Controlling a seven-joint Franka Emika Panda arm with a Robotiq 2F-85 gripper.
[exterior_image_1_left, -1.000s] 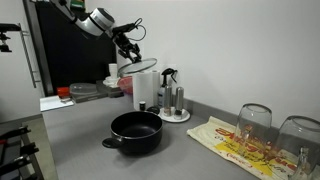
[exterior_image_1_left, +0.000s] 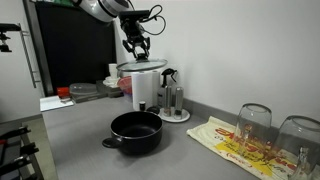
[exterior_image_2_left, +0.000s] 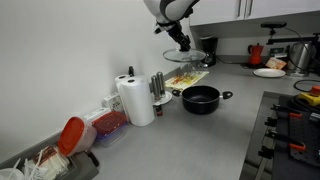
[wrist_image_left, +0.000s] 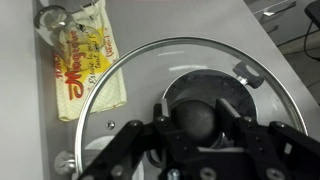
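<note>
A clear glass lid (exterior_image_1_left: 143, 66) with a metal rim hangs level in the air, well above the table. My gripper is shut on the lid's dark round knob (wrist_image_left: 200, 122), which fills the space between the fingers in the wrist view. The black pot (exterior_image_1_left: 136, 132) stands uncovered on the table, lower than the lid and nearer the front. Through the glass in the wrist view, the dark pot (wrist_image_left: 212, 88) shows partly, the rest of it hidden behind the knob and gripper.
A paper towel roll (exterior_image_2_left: 137, 101) stands near the wall, beside several bottles on a white tray (exterior_image_1_left: 175, 116). Upturned glasses (exterior_image_1_left: 252, 122) rest on a yellow printed towel (exterior_image_1_left: 228, 145). Bare table (exterior_image_1_left: 85, 125) lies left of the pot.
The lid moved right in exterior view 1. It was tilted before and is now about level. The knob stays gripped; the pot has not moved.
</note>
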